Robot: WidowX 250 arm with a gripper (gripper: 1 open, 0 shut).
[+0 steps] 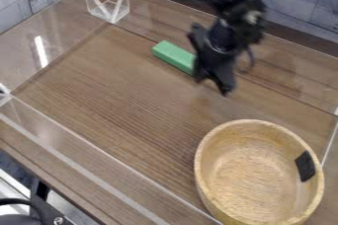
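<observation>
The robot gripper (211,69) is blurred in the upper middle, at the right end of a green block (175,55) lying on the wooden table. It appears shut; whether anything is between its fingers cannot be made out.
A large tan wooden bowl (248,175) fills the lower right. A small clear plastic piece (110,4) stands at the upper left. The middle and left of the table (99,106) are clear, with the table's edge at lower left.
</observation>
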